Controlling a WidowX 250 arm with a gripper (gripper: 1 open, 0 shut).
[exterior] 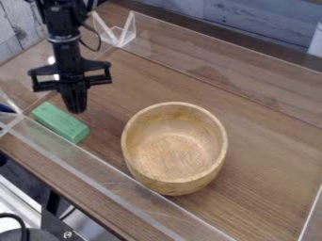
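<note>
My black gripper [72,73] hangs at the upper left, raised a little behind and above a green rectangular block [60,122], with nothing seen in its grasp. Its fingertips are small and dark, and it looks shut. The block lies on the wooden table by the clear rail at the lower left. A large round wooden bowl [174,122] stands to the right of the block.
A clear plastic rail [145,205] runs diagonally along the lower left. A clear piece [116,28] stands at the back, behind the arm. The wooden table [258,94] is clear to the right and behind the bowl.
</note>
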